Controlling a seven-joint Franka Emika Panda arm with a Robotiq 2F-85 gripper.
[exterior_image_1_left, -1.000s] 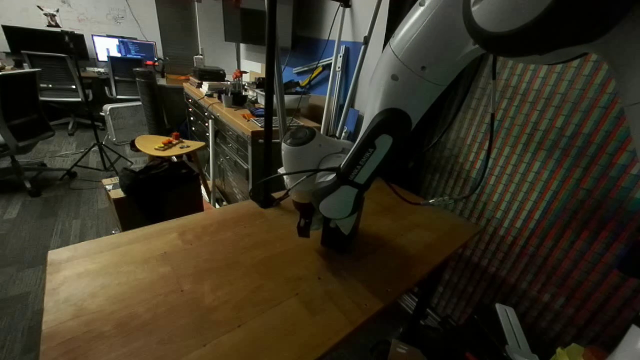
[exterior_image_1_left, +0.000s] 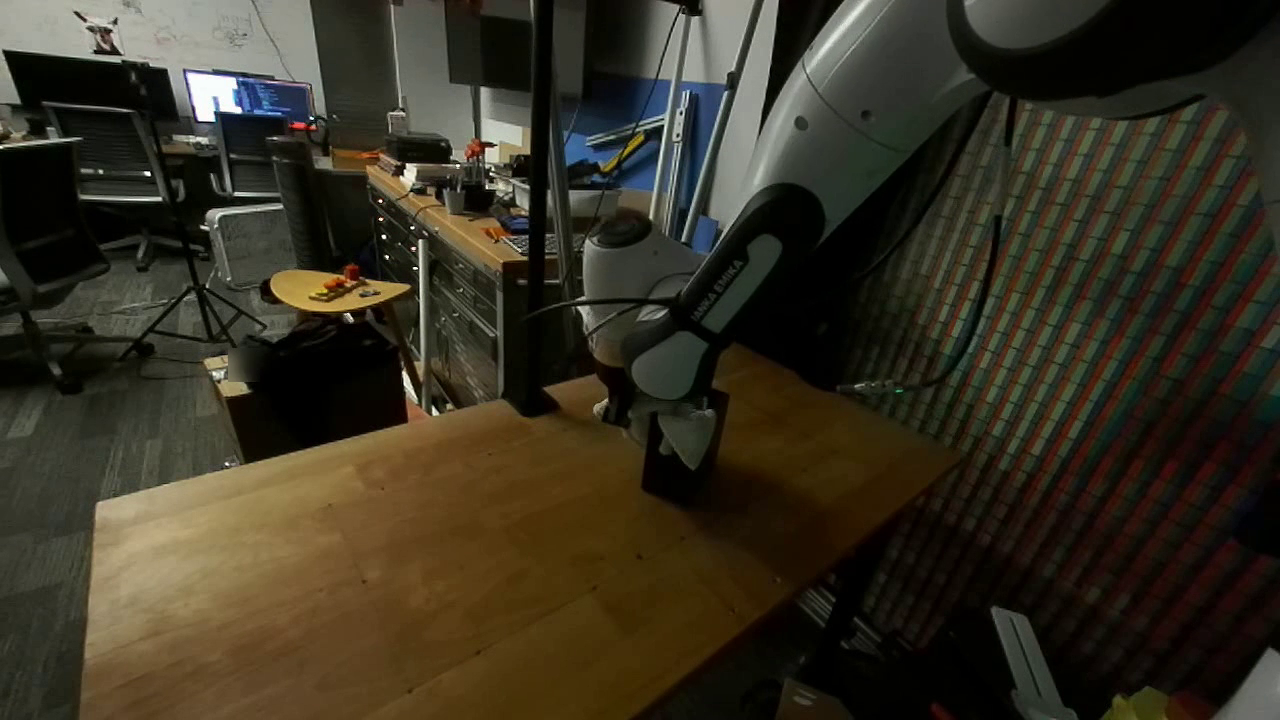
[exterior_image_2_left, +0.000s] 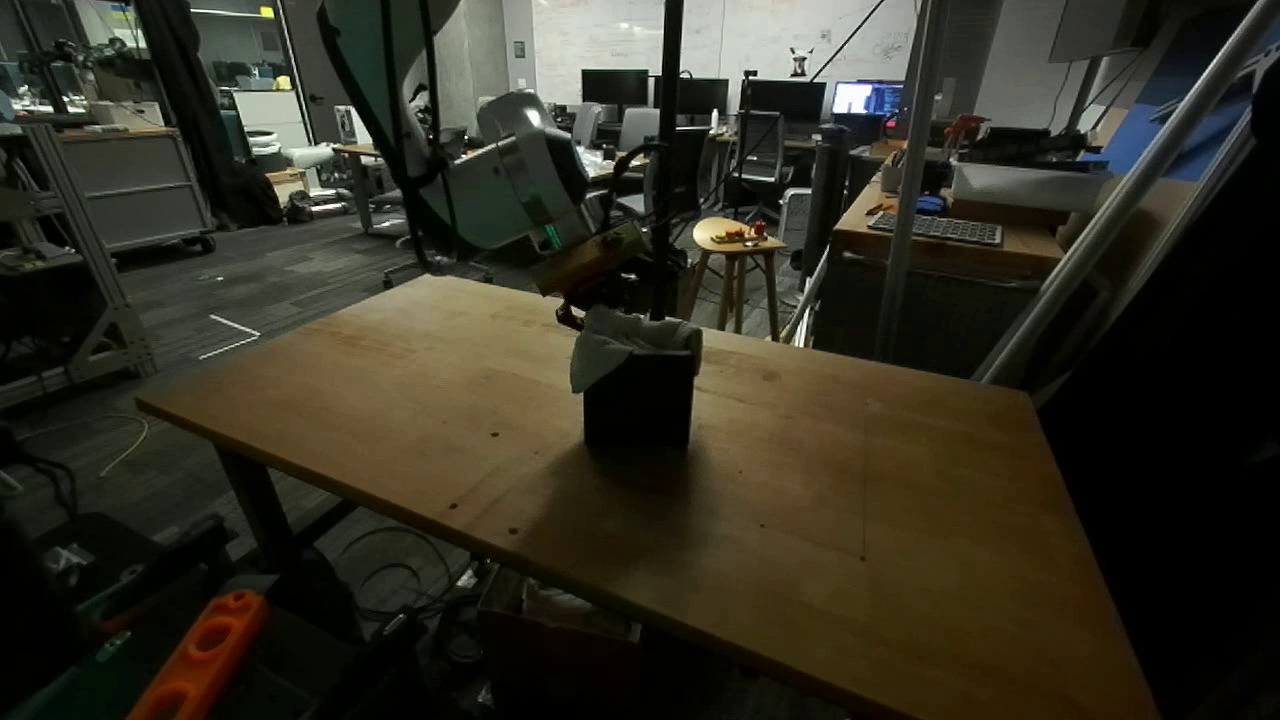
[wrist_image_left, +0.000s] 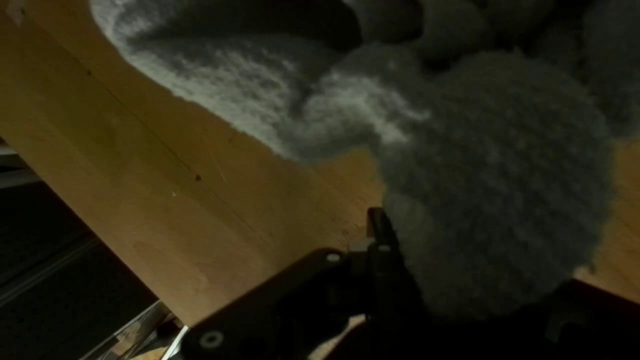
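A pale grey fluffy cloth (exterior_image_2_left: 609, 346) is bunched over the top of a black box (exterior_image_2_left: 638, 410), with one corner draping down its outer side. At the cloth's far edge, just above the box rim, my gripper (exterior_image_2_left: 578, 314) is shut on part of the cloth. In the wrist view the cloth (wrist_image_left: 492, 174) bulges from between the fingers and fills much of the upper right; it hides one finger, while the other finger (wrist_image_left: 384, 240) shows dark against the table. From exterior view 1, the arm partly covers both the cloth (exterior_image_1_left: 687, 434) and the box (exterior_image_1_left: 675, 478).
The wooden table (exterior_image_1_left: 360, 564) is bare around the box, with wide free room at the front left. A dark upright post (exterior_image_1_left: 536, 300) stands at the table's back edge, close to the arm. Beyond it is a small stool (exterior_image_2_left: 734, 236).
My gripper has risen from beside the box to about the level of its rim. More of the cloth shows over the box top, with a pale bit at the gripper.
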